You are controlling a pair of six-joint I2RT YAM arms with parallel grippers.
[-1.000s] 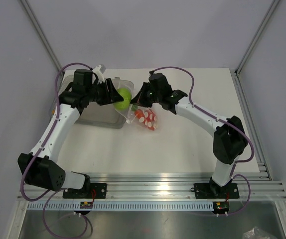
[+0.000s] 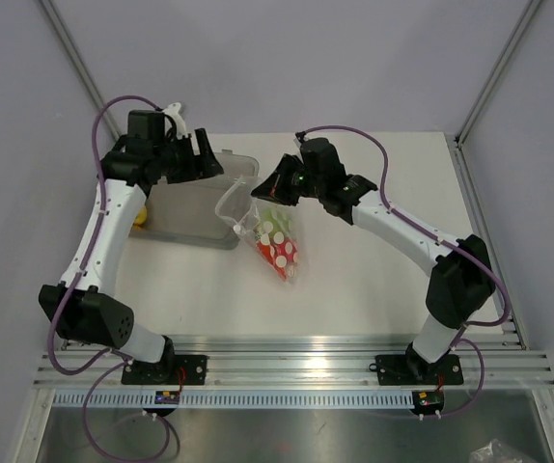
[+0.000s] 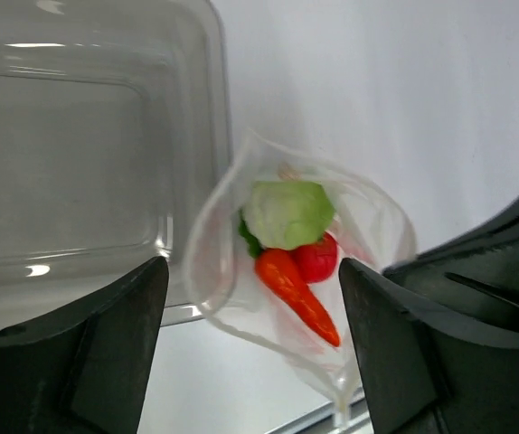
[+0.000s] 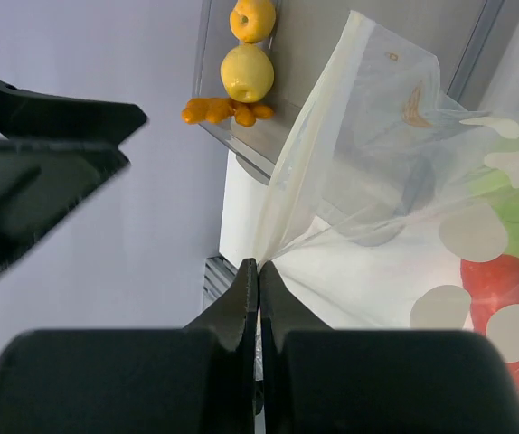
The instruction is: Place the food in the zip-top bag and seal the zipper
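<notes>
The clear zip bag (image 2: 277, 241) hangs upright-ish with its mouth open; inside are a green cabbage (image 3: 287, 214), a red pepper (image 3: 291, 289) and a red round vegetable (image 3: 316, 258). My right gripper (image 2: 260, 191) is shut at the bag's rim, the plastic edge pinched at its fingertips (image 4: 241, 307). My left gripper (image 2: 202, 162) is part open above the tray, left of the bag, with nothing between its fingers.
A grey plastic tray (image 2: 185, 236) sits left of the bag, holding yellow apples (image 4: 246, 72) and orange pieces (image 4: 214, 110) at its far side. The white table right of the bag is clear.
My left gripper has moved up and left, away from the bag, and no longer has the cabbage, which now lies inside the bag. The bag's bottom has shifted down.
</notes>
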